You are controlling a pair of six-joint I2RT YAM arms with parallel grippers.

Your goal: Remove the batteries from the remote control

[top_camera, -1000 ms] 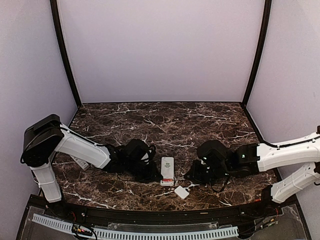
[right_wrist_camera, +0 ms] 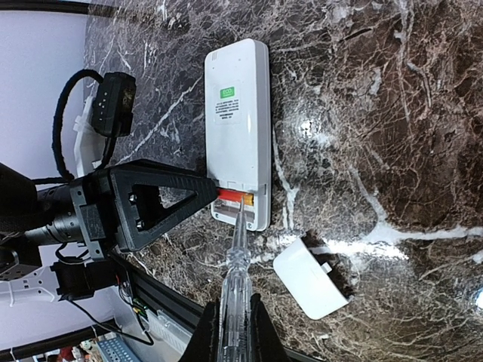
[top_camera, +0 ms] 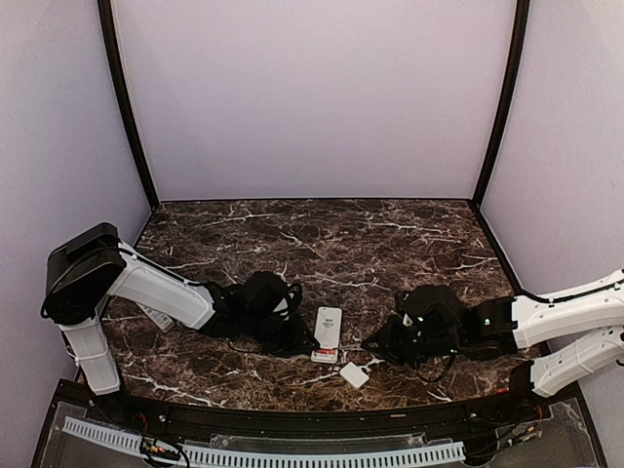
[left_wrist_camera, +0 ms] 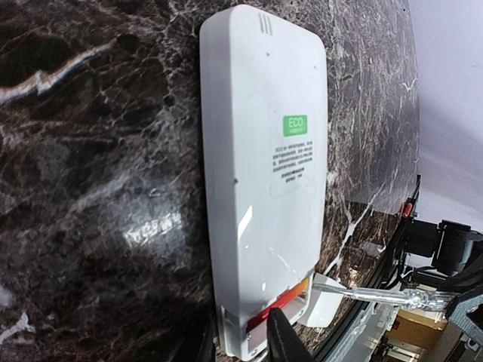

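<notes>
The white remote [top_camera: 328, 324] [left_wrist_camera: 264, 173] [right_wrist_camera: 235, 121] lies back-up with its lower compartment open, showing one red battery with a yellow end. My left gripper [top_camera: 310, 343] is at the remote's lower left; its dark fingertips are at the compartment end, and I cannot tell exactly how far apart they stand. My right gripper [top_camera: 375, 346] is shut on a clear, slender pointed tool [right_wrist_camera: 237, 279], whose tip reaches into the compartment at the battery. The loose white battery cover [top_camera: 354, 374] [right_wrist_camera: 309, 279] lies beside the remote on the near right.
Another light remote-like object [top_camera: 156, 317] lies at the left, partly behind the left arm. The back of the dark marble top is clear. Pale walls surround it, with a dark rail along the front edge.
Over the last second my right arm has shifted slightly toward the front and right. The left arm and the remote look nearly still.
</notes>
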